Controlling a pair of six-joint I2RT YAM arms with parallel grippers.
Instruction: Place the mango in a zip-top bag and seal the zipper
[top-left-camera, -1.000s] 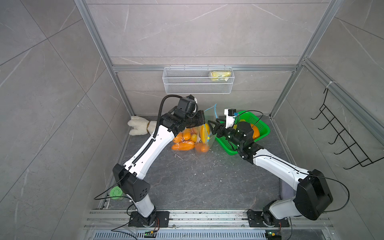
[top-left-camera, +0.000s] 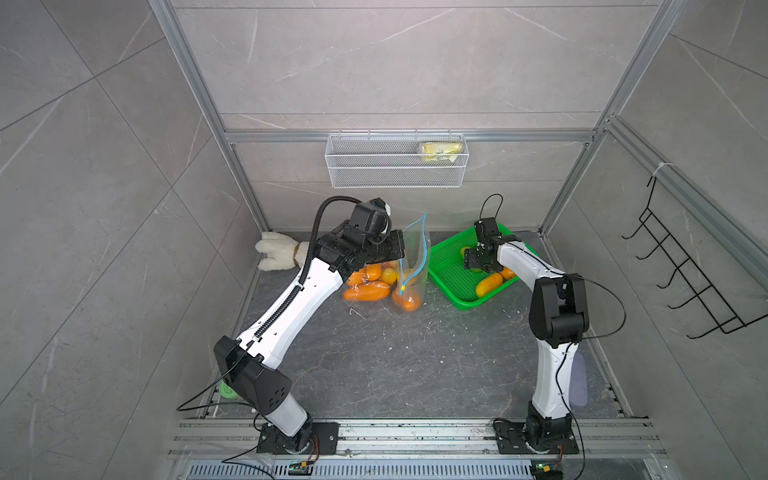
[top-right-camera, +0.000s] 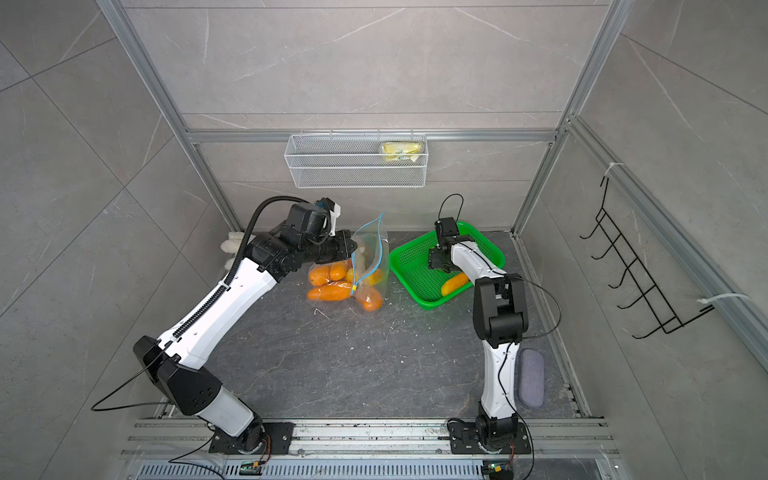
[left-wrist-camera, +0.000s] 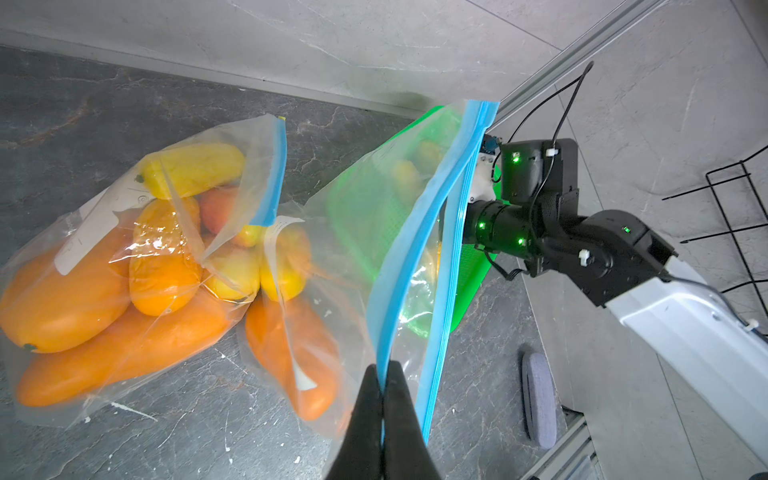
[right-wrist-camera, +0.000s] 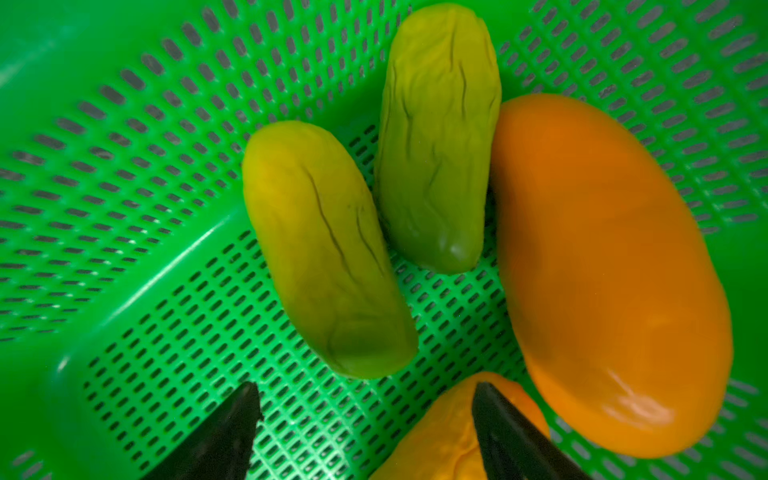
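Observation:
My left gripper is shut on the blue zipper strip of an upright clear bag (left-wrist-camera: 336, 240), which stands open with orange and yellow fruit at its bottom. Beside it lies another clear bag (left-wrist-camera: 136, 296) full of fruit. My right gripper is open inside the green basket (right-wrist-camera: 120, 304), above an orange-yellow fruit (right-wrist-camera: 424, 440) half hidden at the lower edge. A large orange mango-like fruit (right-wrist-camera: 608, 272) and two yellow-green fruits (right-wrist-camera: 328, 248) lie farther along the basket.
A white plush thing (top-left-camera: 278, 249) sits at the back left. A wire shelf (top-left-camera: 396, 168) hangs on the back wall, a black hook rack (top-left-camera: 688, 272) on the right wall. A grey pad (top-right-camera: 531, 376) lies front right. The front middle floor is clear.
My right gripper has moved from beside the bag to over the basket, the arm straightening. A yellow fruit seen at the bag's mouth earlier now appears lower. The left gripper has barely moved.

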